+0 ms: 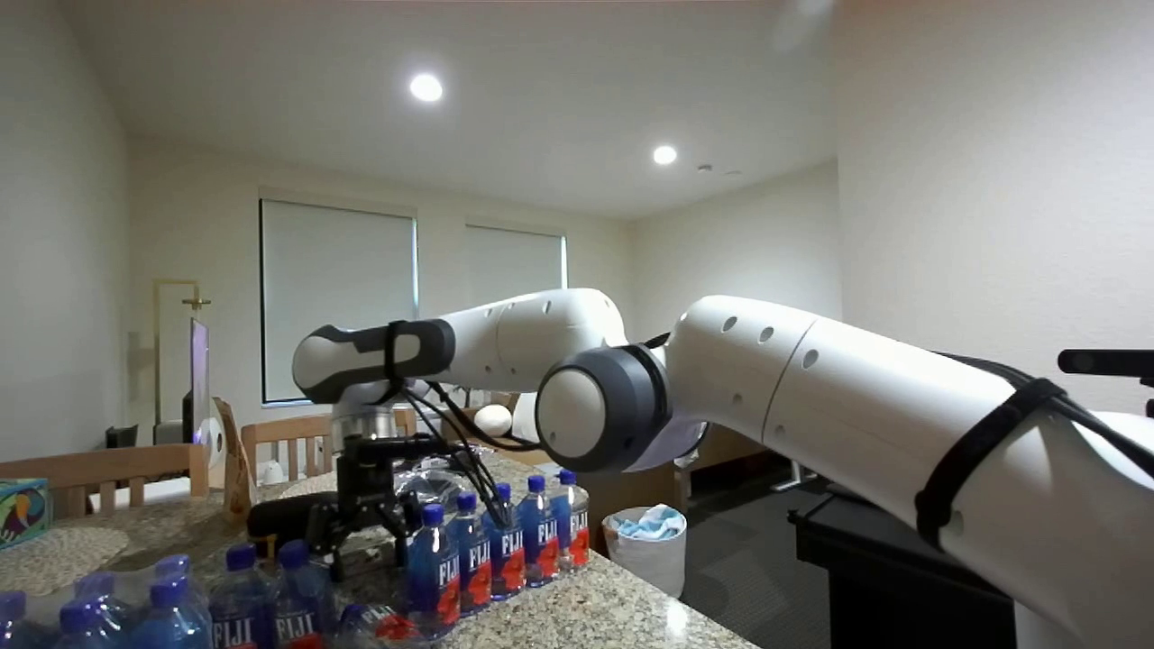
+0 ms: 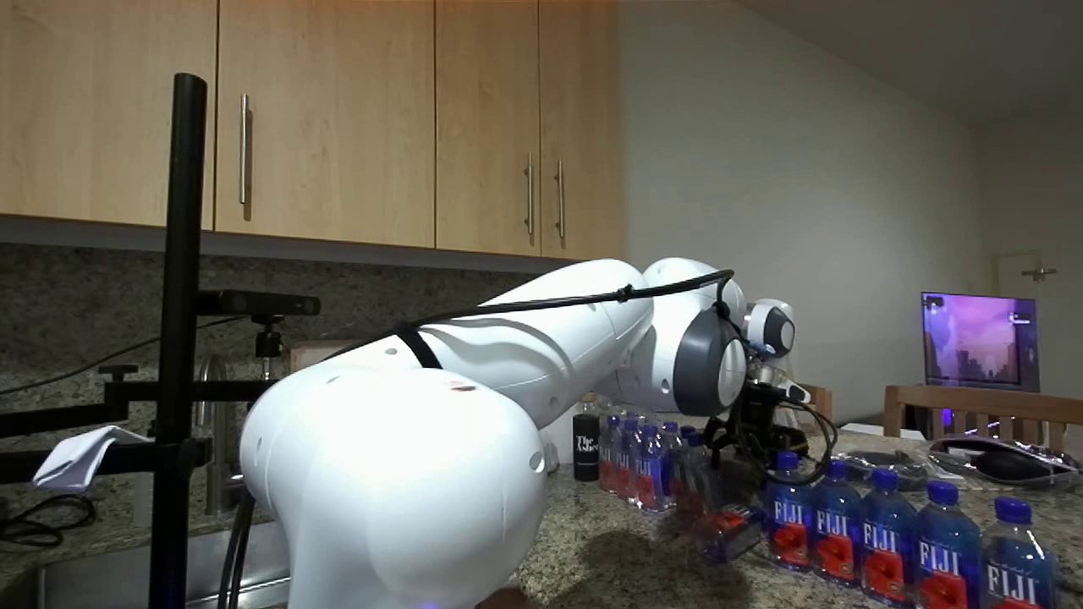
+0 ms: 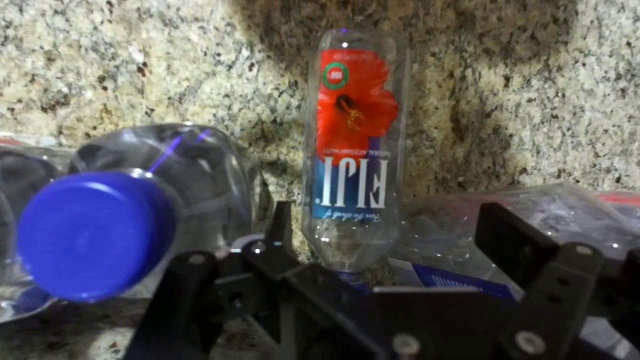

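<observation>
A clear bottle with a red flower label [image 3: 354, 150] lies on its side on the speckled counter, its neck toward my gripper. The gripper points down and stands open, with its black fingers spread on either side of the neck end and nothing gripped. Close to the left finger in the wrist view is an upright bottle with a blue cap [image 3: 96, 234]. In the second exterior view, the lying bottle [image 2: 728, 533] rests between two groups of upright bottles, with my gripper [image 2: 739, 436] behind it. The lying bottle's cap is mostly hidden behind the gripper.
A row of upright bottles [image 2: 883, 533] stands on one side, another group [image 2: 645, 462] on the other. A clear bottle lies by the right finger. Bare counter [image 2: 599, 558] extends in front of the lying bottle. A white bin [image 1: 646, 552] stands beyond the counter edge.
</observation>
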